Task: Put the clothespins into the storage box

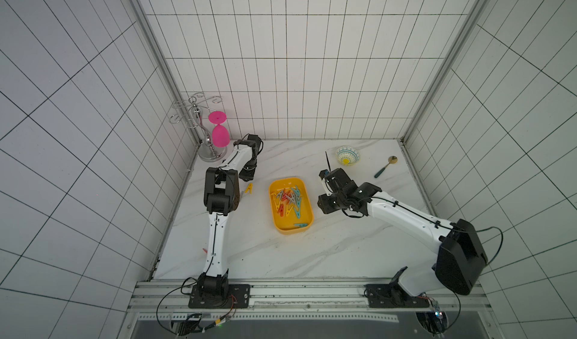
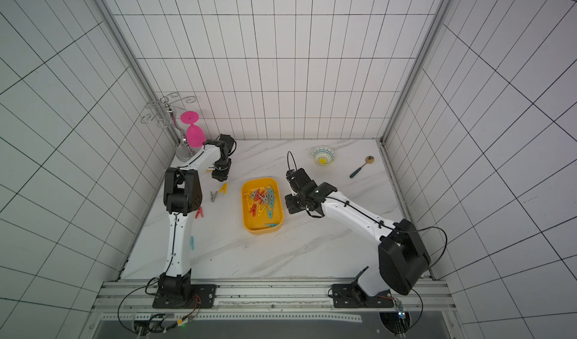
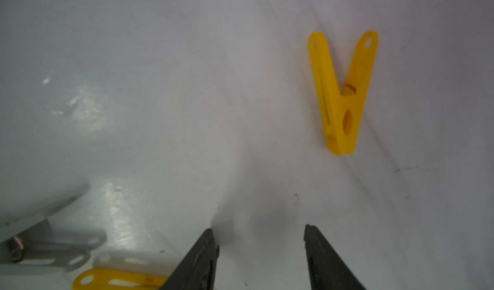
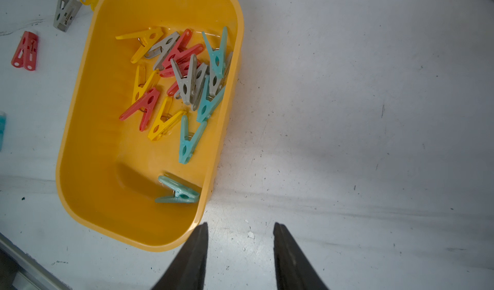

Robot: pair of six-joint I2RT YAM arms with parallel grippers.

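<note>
An orange-yellow storage box stands mid-table with several clothespins inside, in red, grey, yellow and blue-green. My left gripper is open, low over the table at the back left, nothing between its fingers. Ahead of it in the left wrist view lies a yellow clothespin; a grey clothespin and another yellow one lie at lower left. Outside the box, the top right view also has a red clothespin and a blue clothespin. Right of the box, my right gripper has its empty fingers apart.
A metal stand with pink discs is behind the left arm. A patterned bowl and a spoon sit at the back right. Bare table lies in front of the box.
</note>
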